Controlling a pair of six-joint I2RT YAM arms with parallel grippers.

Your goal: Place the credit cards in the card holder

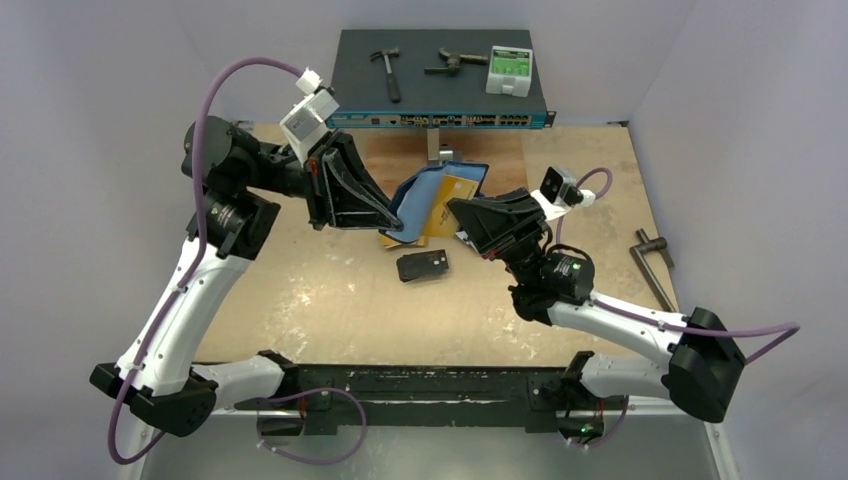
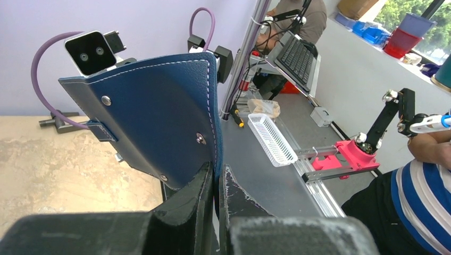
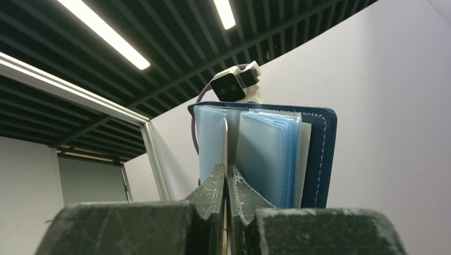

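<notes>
Above the table, my left gripper is shut on the edge of the dark blue card holder, which hangs open with its clear sleeves facing the right arm. A gold card stands edge-on in the right wrist view, its thin edge pinched by my right gripper. The card's far end lies against the sleeves; whether it is inside a pocket I cannot tell. On the table below are a black card, a yellow card partly under the holder, and a silver card mostly covered by the right gripper.
At the back, a dark rack unit carries a small hammer, a second hammer and a white-green box. A grey metal tool rests at the table's right edge. The front of the table is bare.
</notes>
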